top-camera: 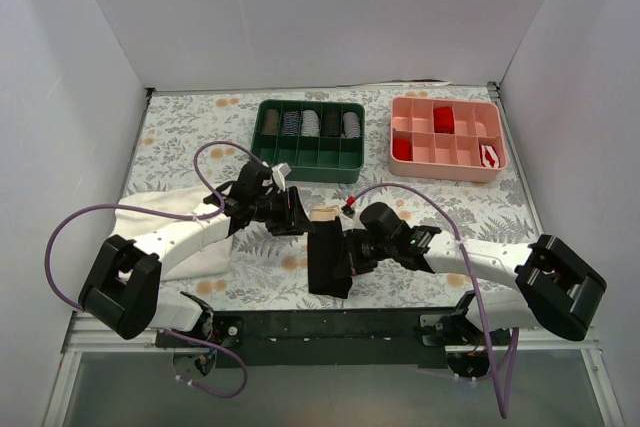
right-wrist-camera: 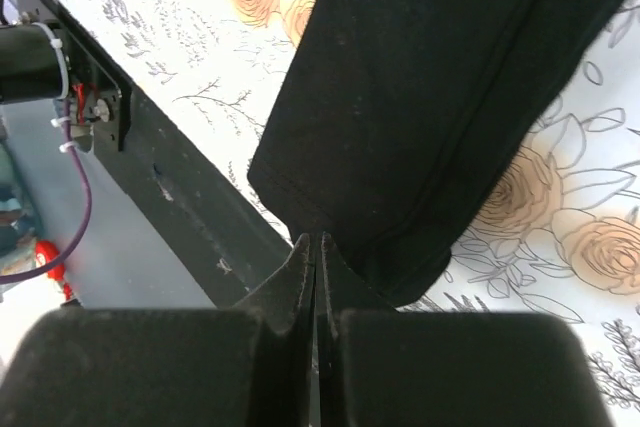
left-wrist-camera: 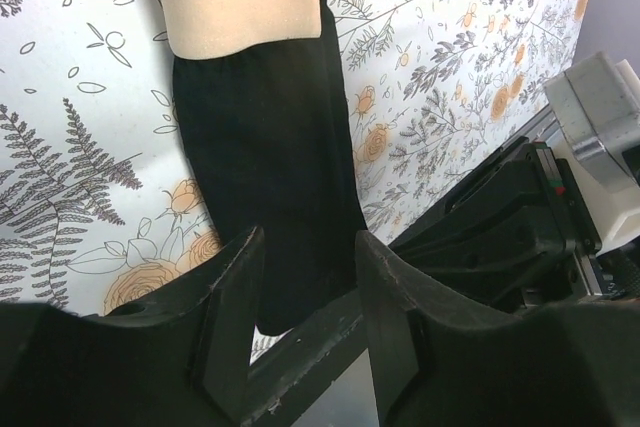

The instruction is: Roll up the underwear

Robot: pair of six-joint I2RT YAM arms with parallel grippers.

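Note:
Black underwear with a cream waistband (left-wrist-camera: 240, 12) lies folded into a narrow strip (top-camera: 325, 255), its waistband toward the back of the table. In the left wrist view the black cloth (left-wrist-camera: 265, 137) stretches down behind the fingers. My left gripper (top-camera: 303, 231) is at the strip's left side near the waistband, its fingers (left-wrist-camera: 225, 322) parted and nothing seen between them. Over the near half, on the right, is my right gripper (top-camera: 352, 269). Its fingertips (right-wrist-camera: 318, 247) are shut together in front of the lower edge of the cloth (right-wrist-camera: 400, 107); no fabric shows between them.
A green divided box (top-camera: 340, 160) holding several rolled items stands at the back. To its right sits a pink divided box (top-camera: 450, 169) with red items. White cloth (top-camera: 205, 265) lies at the left, partly under my left arm.

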